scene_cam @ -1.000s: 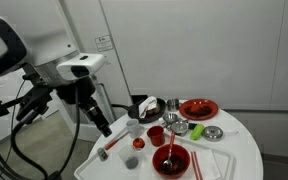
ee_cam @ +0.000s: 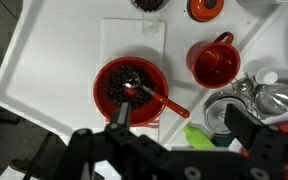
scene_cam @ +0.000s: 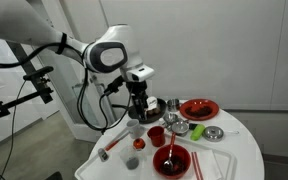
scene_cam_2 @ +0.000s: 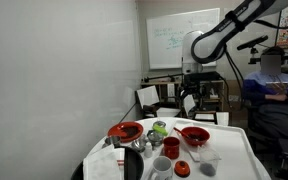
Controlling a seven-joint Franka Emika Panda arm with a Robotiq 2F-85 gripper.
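My gripper (scene_cam: 141,100) hangs above the table, its fingers spread wide with nothing between them in the wrist view. Below it, a red bowl (ee_cam: 103,101) holds small dark pieces, and a spoon with a red handle (ee_cam: 168,102) lies in it, leaning over the rim. A red mug (ee_cam: 212,64) sits beside the bowl. In the first exterior view the bowl (scene_cam: 184,163) is near the tray's front, with the mug (scene_cam: 156,133) behind it.
A white tray (scene_cam: 224,150) carries several items, including a clear cup (scene_cam_2: 208,162) and a round red item (scene_cam_2: 182,169). Behind are a white mug (scene_cam: 133,126), a black pan (scene_cam: 162,106), metal pots, a green item (scene_cam: 197,131) and a red plate (scene_cam: 214,110). A person (scene_cam_2: 272,85) sits in the background.
My arm has swung from the left toward the back and middle of the table, away from the first exterior camera. The objects on the table look unmoved.
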